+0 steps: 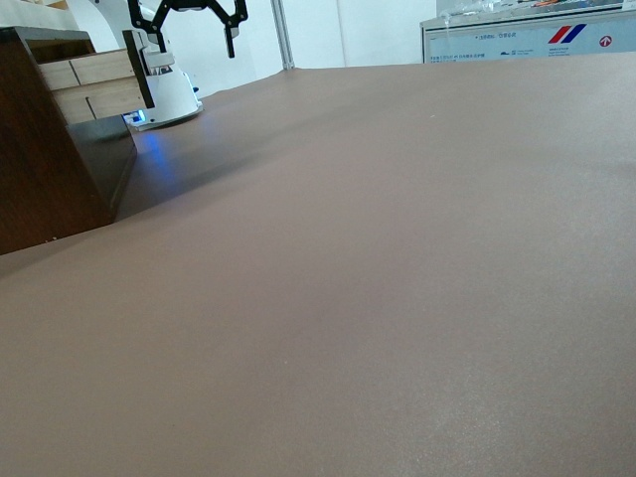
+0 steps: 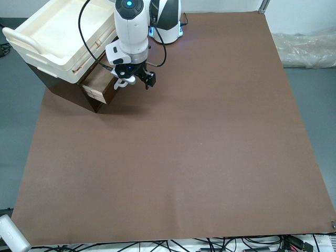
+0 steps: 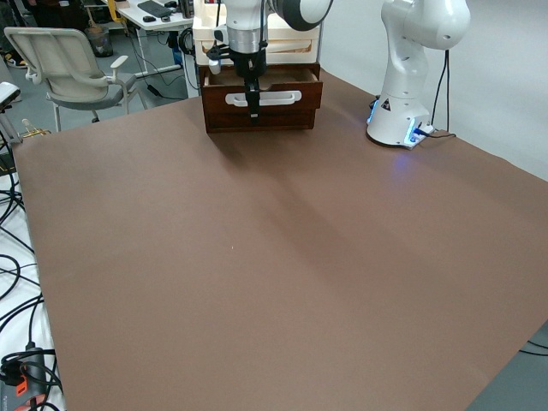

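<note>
A dark wooden box (image 1: 45,159) with a drawer (image 3: 235,116) pulled out stands at the table's back left, white bins (image 2: 65,34) on top. The drawer has a white handle (image 3: 282,97). My gripper (image 2: 142,79) hangs just in front of the drawer in the left view. In the top view its black fingers (image 1: 231,42) stand spread apart above the table with nothing seen between them. The drawer's inside is mostly hidden.
The brown table (image 2: 184,152) is bare across the middle and front. The white arm base (image 3: 396,122) stands at the back beside the box. Cables run along the table's edge.
</note>
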